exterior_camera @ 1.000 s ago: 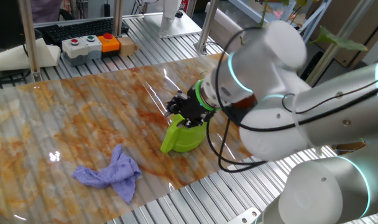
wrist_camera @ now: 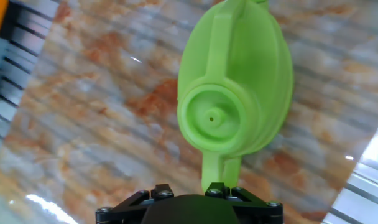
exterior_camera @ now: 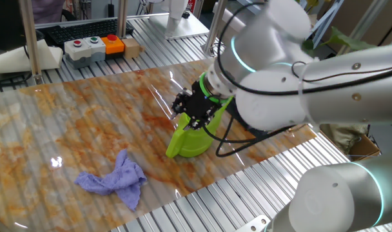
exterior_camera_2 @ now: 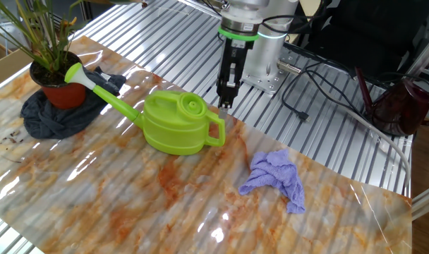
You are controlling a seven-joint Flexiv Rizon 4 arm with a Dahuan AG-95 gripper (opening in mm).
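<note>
A lime-green watering can (exterior_camera_2: 173, 130) stands upright on the marbled sheet (exterior_camera_2: 165, 204), its spout toward the potted plant and its handle toward the arm. My gripper (exterior_camera_2: 224, 106) points down just above the handle end, apparently clear of the can. In exterior view 1 the gripper (exterior_camera: 184, 113) covers the can's (exterior_camera: 193, 143) top, its fingertips apart. Seen from the wrist, the can's (wrist_camera: 273, 93) round cap faces up and its handle (wrist_camera: 212, 171) runs down to the right finger. The gripper is open, and nothing shows held between its fingers.
A crumpled purple cloth (exterior_camera_2: 274, 176) lies on the sheet near the can. The potted plant (exterior_camera_2: 63, 92) sits on a dark cloth (exterior_camera_2: 34, 120). A dark red kettle (exterior_camera_2: 401, 106) stands on the slatted table beyond the sheet. Button boxes (exterior_camera: 86, 50) sit at the back left.
The arm's wrist and forearm have shifted and the hand has turned somewhat steeper, while the fingertips stay close to the same spot above the can. Can and purple cloth have not moved.
</note>
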